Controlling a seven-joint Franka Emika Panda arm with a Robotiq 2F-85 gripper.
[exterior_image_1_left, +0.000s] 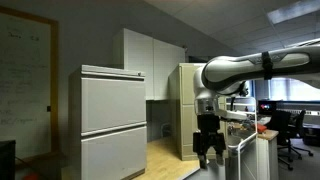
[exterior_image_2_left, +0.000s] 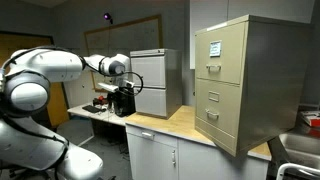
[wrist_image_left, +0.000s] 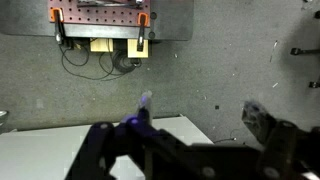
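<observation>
My gripper (exterior_image_1_left: 208, 153) points downward from the raised arm, near the end of the wooden counter (exterior_image_1_left: 163, 160). In the wrist view its two dark fingertips (wrist_image_left: 146, 108) stand wide apart at the bottom, and only grey floor (wrist_image_left: 200, 85) and part of a white surface (wrist_image_left: 75, 155) show between and below them. The fingers are open and empty. A two-drawer grey cabinet (exterior_image_2_left: 151, 85) stands on the counter, its drawers closed. A taller beige file cabinet (exterior_image_2_left: 217, 85) stands nearer on the right, closed too.
White wall cupboards (exterior_image_1_left: 150, 58) hang above the counter. White base cabinets (exterior_image_2_left: 190, 160) support it. The wrist view has a dark rail (wrist_image_left: 95, 22) with orange clamps and loose cables (wrist_image_left: 100, 68) at the upper left. The counter between the two cabinets looks mostly clear.
</observation>
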